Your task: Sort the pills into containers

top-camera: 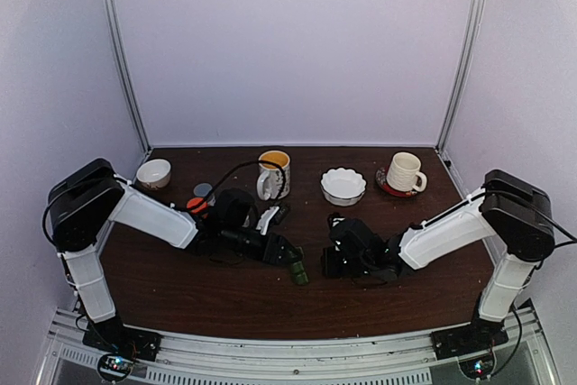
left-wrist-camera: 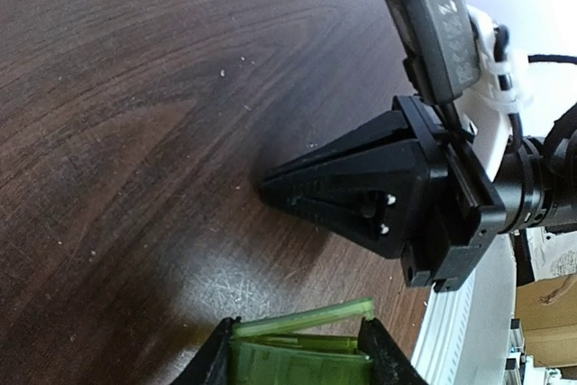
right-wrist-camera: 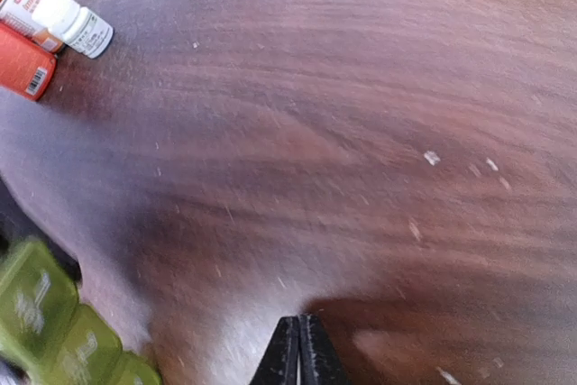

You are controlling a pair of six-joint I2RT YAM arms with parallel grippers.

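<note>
A green pill box (top-camera: 299, 272) is held over the middle of the table by my left gripper (top-camera: 294, 257), which is shut on it. In the left wrist view, the box (left-wrist-camera: 302, 365) sits between the fingers, and a green strip like a partly raised lid slants over its top. No pills can be made out inside. To the right of the box, with a gap between, is my right gripper (top-camera: 328, 263). Its fingertips (right-wrist-camera: 287, 335) are together or nearly so, with nothing seen between them. The box (right-wrist-camera: 63, 331) is blurred at lower left in the right wrist view.
Behind the arms stand a small white bowl (top-camera: 154, 173), a patterned mug (top-camera: 274, 176), a fluted white bowl (top-camera: 343, 186) and a cream mug on a red saucer. A white bottle (right-wrist-camera: 88, 32) and a red container (right-wrist-camera: 25, 62) are grouped at the left. The front table (top-camera: 225, 306) is clear.
</note>
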